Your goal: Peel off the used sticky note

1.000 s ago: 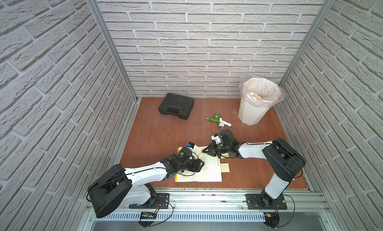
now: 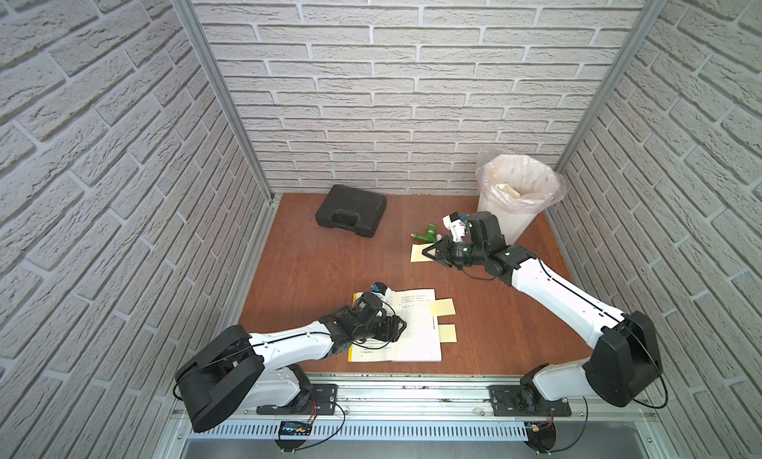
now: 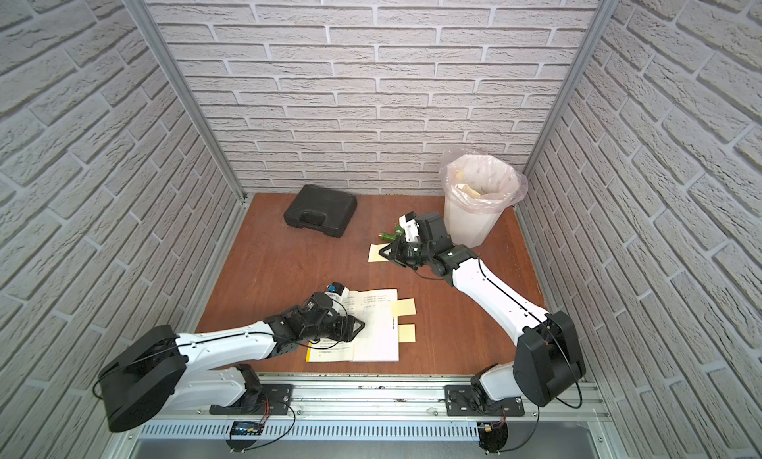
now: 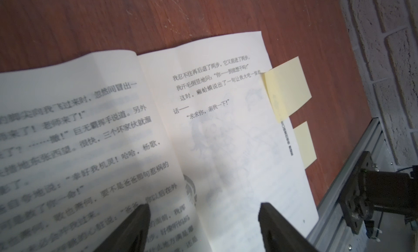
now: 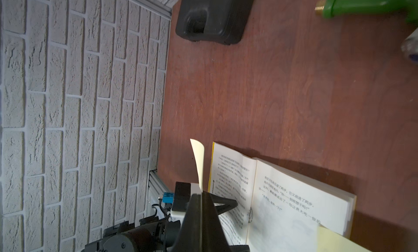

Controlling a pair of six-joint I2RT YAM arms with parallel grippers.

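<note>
An open book (image 4: 226,156) lies at the table's front middle, with two yellow sticky notes (image 4: 288,84) sticking out from its right edge. My left gripper hangs over the book, its fingers apart with nothing seen between them. My right gripper is raised above the table behind the book, shut on a thin yellow sticky note (image 5: 197,154), which also shows beside it in the top left view.
A black case (image 2: 350,210) lies at the back left. A green fitting (image 5: 365,2) with a white piece lies behind my right gripper. A lined bin (image 3: 468,221) with paper inside stands back right. The table's middle left is clear.
My right gripper has risen from the book's right page and moved toward the back right, carrying a yellow note. My left arm looks unmoved.
</note>
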